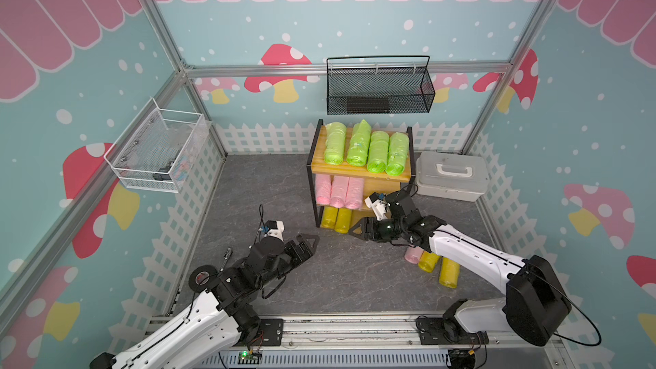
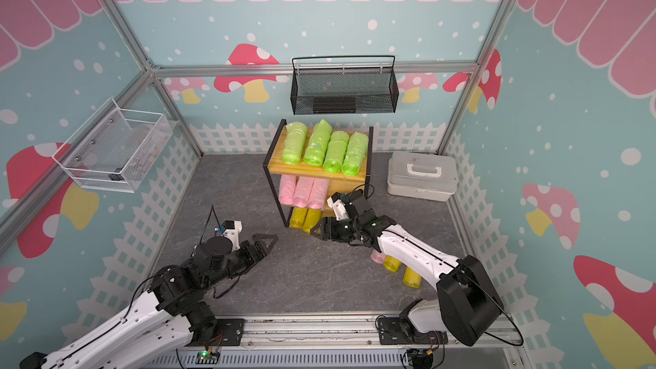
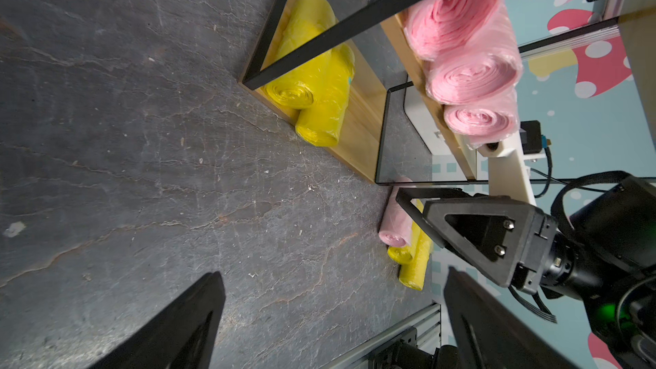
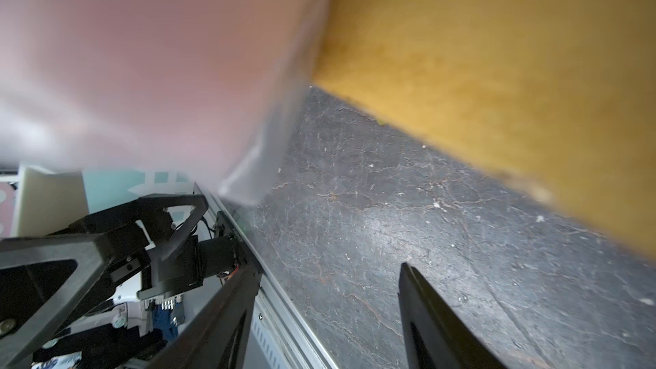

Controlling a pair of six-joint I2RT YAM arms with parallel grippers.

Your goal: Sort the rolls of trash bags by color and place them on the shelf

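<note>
The black-framed wooden shelf [image 1: 360, 172] carries several green rolls [image 1: 359, 143] on top. Three pink rolls [image 3: 473, 76] lie on its middle board and two yellow rolls [image 3: 321, 110] on the lowest. On the floor to the right lie one pink roll [image 3: 395, 227] and two yellow rolls [image 1: 449, 272], partly under the right arm in the top left view. In front of the shelf, my right gripper stands with its fingers apart and empty, close below a blurred pink roll [image 4: 130, 68]. My left gripper hangs open and empty over floor left of the shelf.
A grey case [image 1: 451, 175] sits right of the shelf. A black mesh basket [image 1: 380, 89] hangs behind it, a white wire basket [image 1: 161, 147] on the left wall. A tape roll [image 1: 203, 278] lies near the left arm. The floor's front middle is clear.
</note>
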